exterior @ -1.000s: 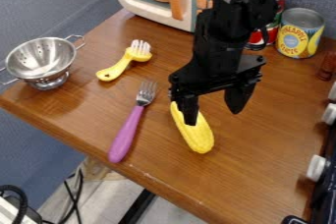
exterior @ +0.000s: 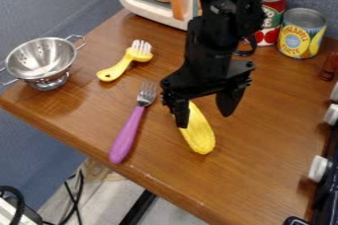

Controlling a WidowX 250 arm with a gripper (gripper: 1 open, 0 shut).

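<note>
The black gripper point(exterior: 205, 101) is lowered over a yellow corn cob point(exterior: 199, 134) on the wooden table, its fingers spread apart at the corn's upper end, one finger partly hiding that end. A purple-handled fork point(exterior: 129, 130) lies to the left of the corn. A yellow brush point(exterior: 119, 65) lies further back on the left.
A steel colander point(exterior: 42, 61) sits at the left edge. Cans point(exterior: 302, 36) stand at the back right, behind the arm. A small brown bottle point(exterior: 329, 66) and a black appliance with white knobs point(exterior: 321, 165) line the right edge. The front right table is clear.
The gripper has shifted slightly left and down toward the upper end of the corn, uncovering more of the cans behind. The corn looks unmoved.
</note>
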